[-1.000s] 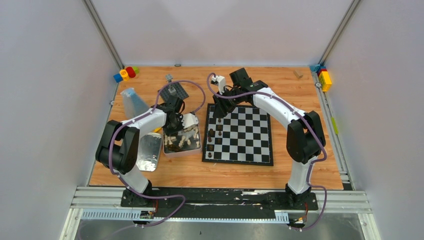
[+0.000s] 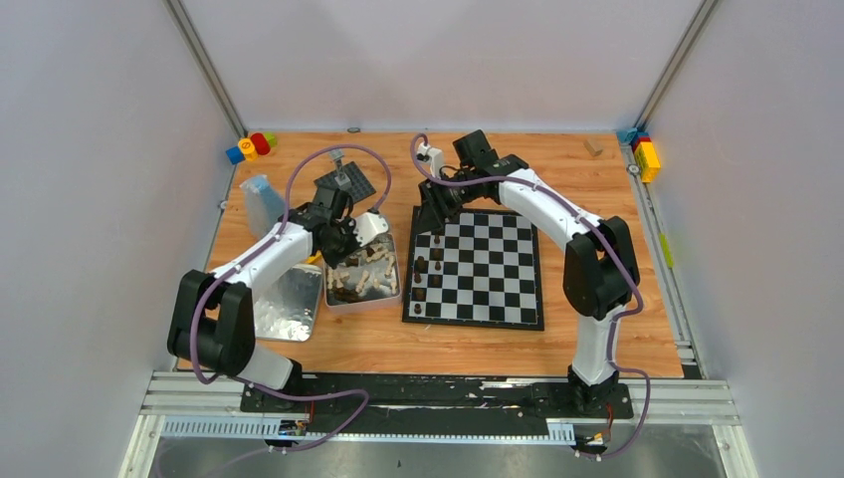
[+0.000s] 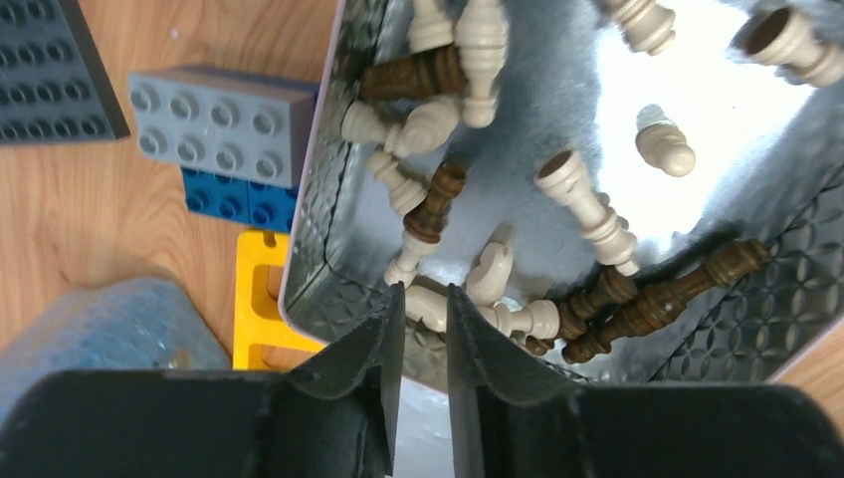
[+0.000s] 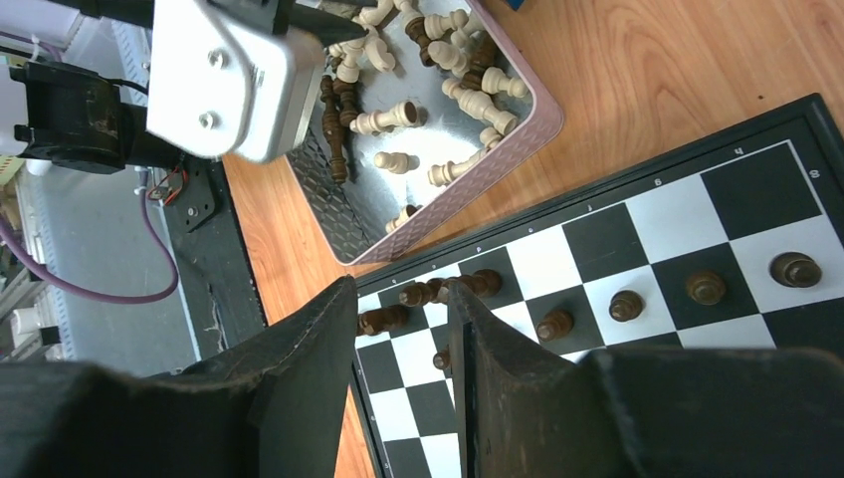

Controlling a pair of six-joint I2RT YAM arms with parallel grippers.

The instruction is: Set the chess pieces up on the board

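Cream and dark brown chess pieces lie jumbled in a metal-bottomed box (image 2: 363,307). Over one side of it hangs my left gripper, its fingers part open with a narrow gap. A cream piece (image 3: 426,307) shows beyond its fingertips, apparently lying in the box. The chessboard (image 4: 637,224) is to the box's right. Along its near-box side stand several dark pieces, among them a pawn (image 4: 625,306) and a larger piece (image 4: 795,270). My right gripper hovers above that side, part open, with dark pieces visible below and nothing held.
Grey and blue toy bricks (image 3: 221,124) and a yellow part (image 3: 261,299) sit close outside the box. A bluish translucent container (image 2: 263,204) and a silver tray (image 2: 289,304) stand left. The left arm's white housing (image 4: 234,85) is near the right gripper. The board's right half is clear.
My left arm has shifted left and slightly backward over the box. The right gripper has moved a little to the left above the board. Pieces on the board look unmoved.
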